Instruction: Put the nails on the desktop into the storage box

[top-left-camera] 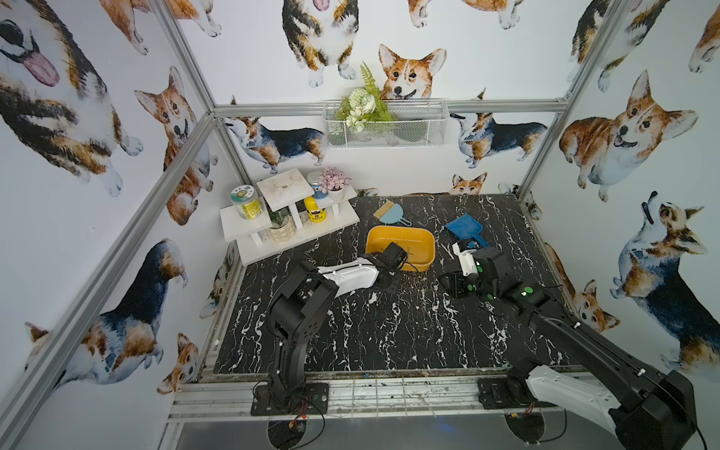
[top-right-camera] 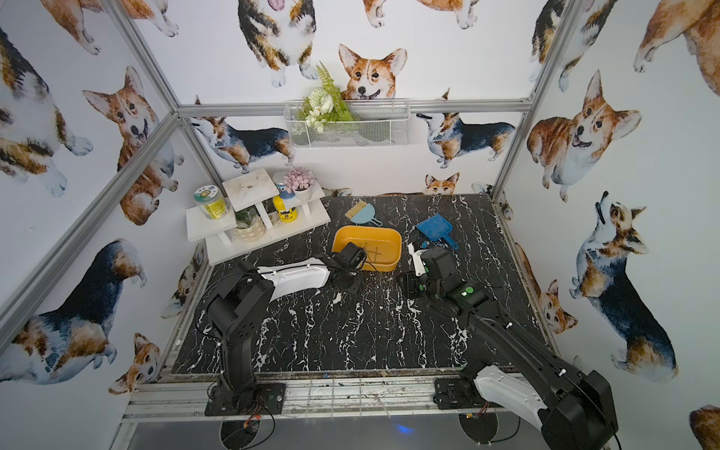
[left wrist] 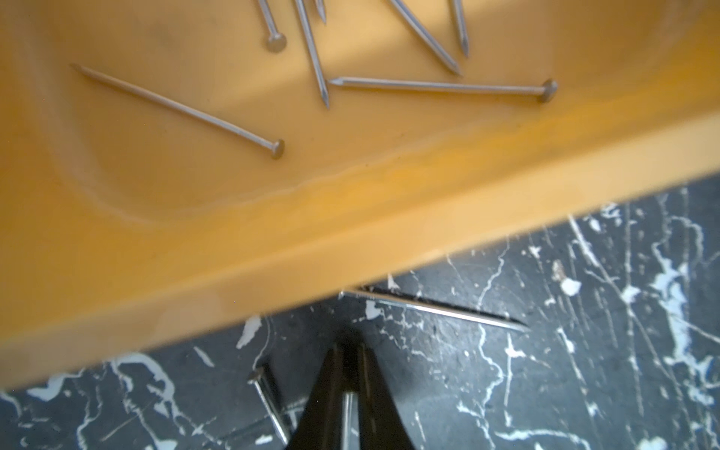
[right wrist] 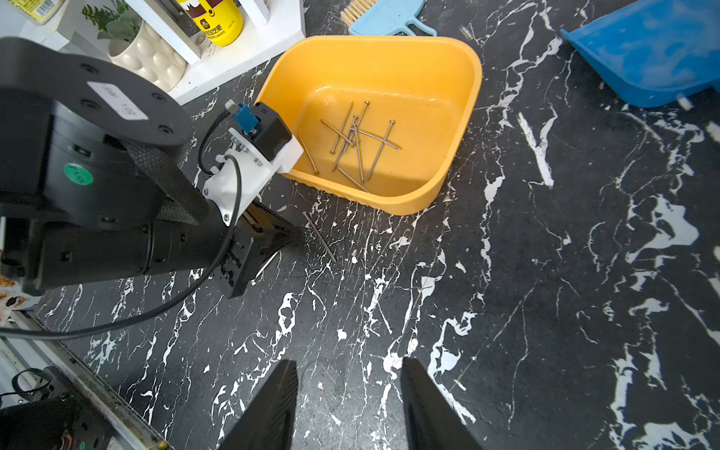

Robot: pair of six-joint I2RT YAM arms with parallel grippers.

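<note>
The yellow storage box point(right wrist: 420, 198) stands on the black desktop with several nails inside it. Just outside its near wall lies a loose nail, also seen in the right wrist view. Another nail point(left wrist: 268, 405) lies left of my left fingers. My left gripper points down in front of the box, its fingers close together; a thin silver shaft point(left wrist: 347, 416) shows between them, but whether they grip it cannot be told. My right gripper is open over bare desktop, right of the box, with nothing between its fingers.
A blue dustpan point(right wrist: 652, 56) lies right of the box and a light blue brush point(right wrist: 386, 16) behind it. At the back left stands a white shelf point(top-left-camera: 300, 232) with pots and jars. The desktop's front right is clear.
</note>
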